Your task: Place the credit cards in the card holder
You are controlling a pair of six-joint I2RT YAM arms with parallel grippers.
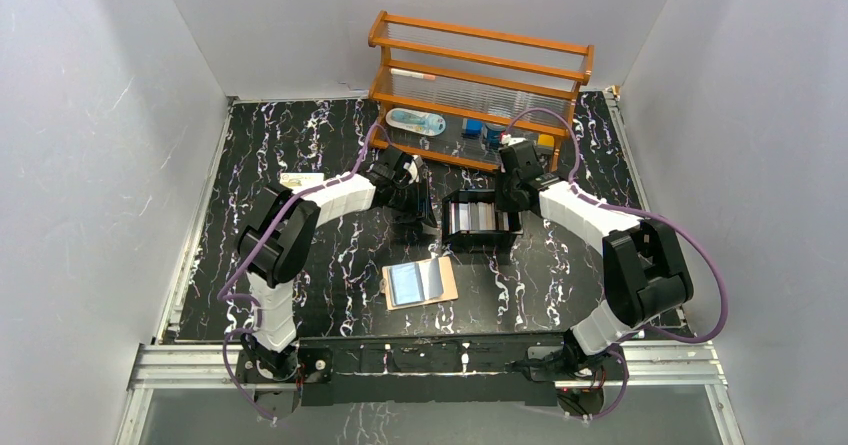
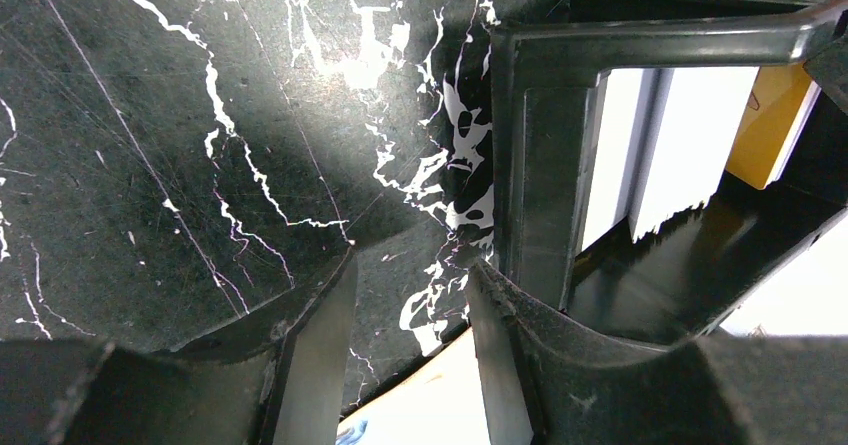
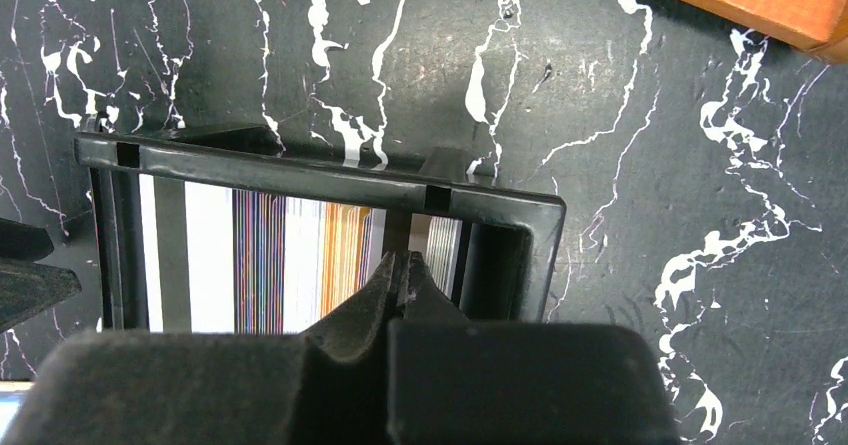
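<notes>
A black box [image 1: 483,237] full of upright cards [image 3: 260,255] stands at mid-table. My left gripper [image 1: 428,219] is beside the box's left end, low over the table. Its fingers [image 2: 318,355] stand apart in the left wrist view, nothing seen between them but tabletop and part of the holder beyond. Over the right part of the card row, my right gripper is shut, and no card shows between its tips. An open card holder [image 1: 449,283] with clear sleeves and a tan cover lies flat in front of the box.
A wooden rack [image 1: 480,43] with a few small items spans the back. To the left, behind the left arm, lies a pale card-like piece [image 1: 301,180]. Free table surrounds the holder on both sides.
</notes>
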